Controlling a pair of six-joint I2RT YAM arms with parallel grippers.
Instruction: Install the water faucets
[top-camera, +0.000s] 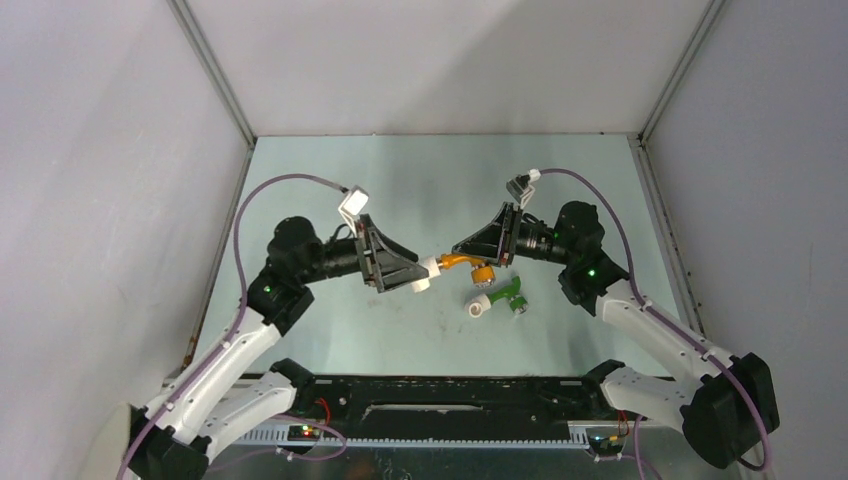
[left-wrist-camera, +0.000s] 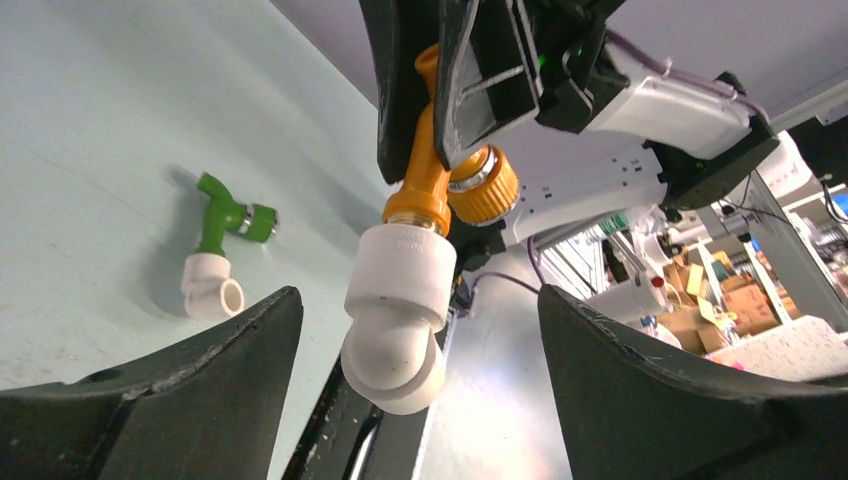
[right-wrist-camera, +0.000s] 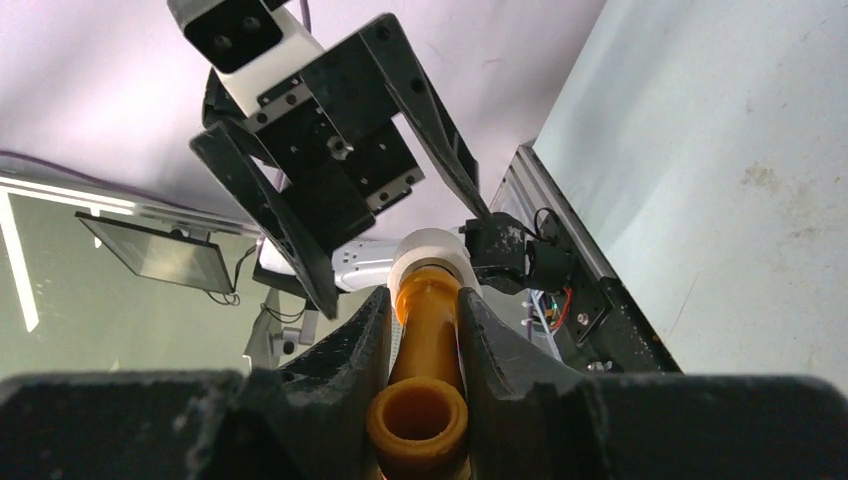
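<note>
An orange faucet piece (top-camera: 463, 265) with a threaded side cap hangs in my right gripper, which is shut on its pipe. A white elbow fitting (left-wrist-camera: 393, 315) sits on the orange piece's end, pointing toward my left gripper (top-camera: 395, 270). That gripper's fingers stand open either side of the white fitting, which shows between them in the left wrist view with space around it. On the table below lies a green faucet piece (left-wrist-camera: 222, 215) with a white fitting (left-wrist-camera: 205, 285) on one end.
The pale table (top-camera: 420, 170) is mostly clear behind and around the arms. Walls stand at the back and both sides, and a black rail (top-camera: 450, 390) runs along the front edge.
</note>
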